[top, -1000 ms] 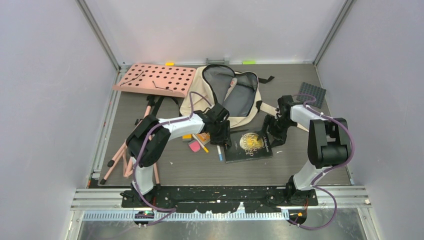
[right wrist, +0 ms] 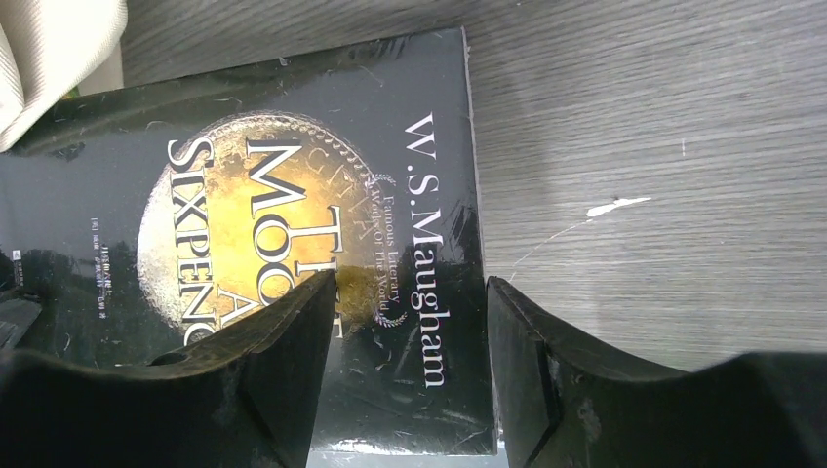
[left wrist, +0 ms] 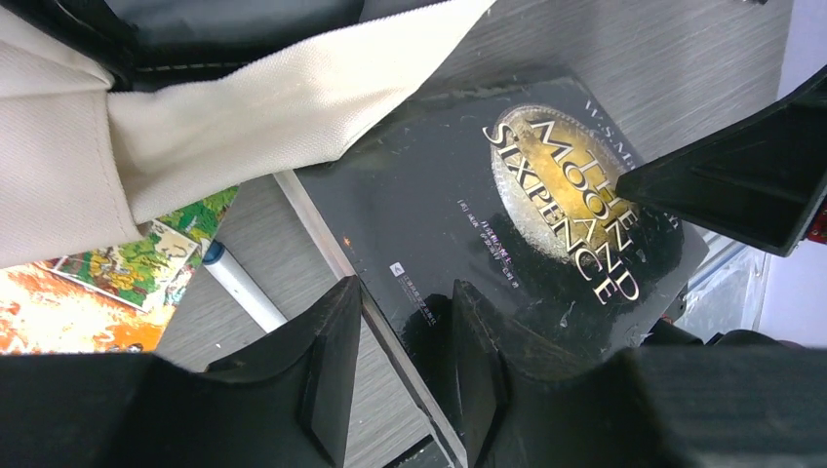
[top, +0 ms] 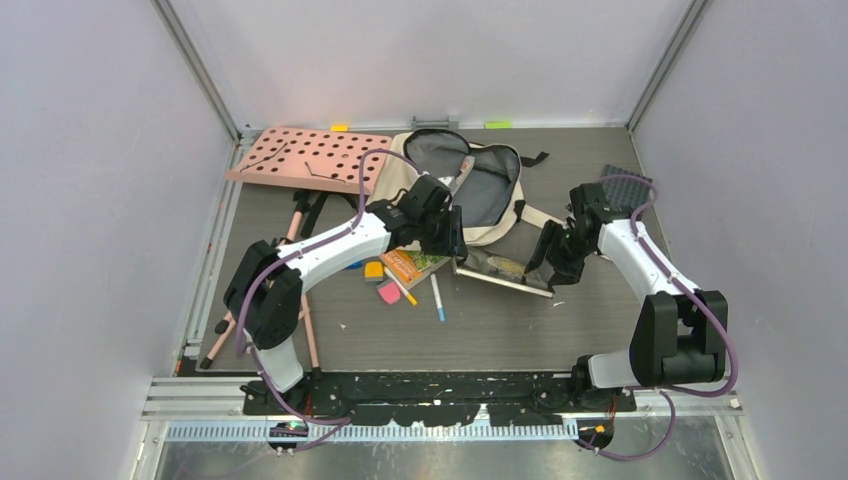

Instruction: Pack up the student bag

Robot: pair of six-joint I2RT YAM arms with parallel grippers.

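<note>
A black book, "The Moon and Sixpence", is tilted up between both grippers in front of the bag, its pale page edge facing the table's front. My right gripper is shut on its right end, one finger over the cover and the other past the edge. At the book's other end, the fingers of my left gripper straddle the pale page edge. The beige student bag lies open at the back, its grey inside showing. A strip of its cloth touches or overlaps the book's corner.
A colourful book, yellow block, pink block, orange pen and blue-white marker lie near the left arm. The pink perforated board stands back left. Front-centre table is clear.
The book, lying flatter before, has moved back towards the bag and tipped so its cover is mostly turned away from the top camera. Both grippers have shifted with it, the left one more.
</note>
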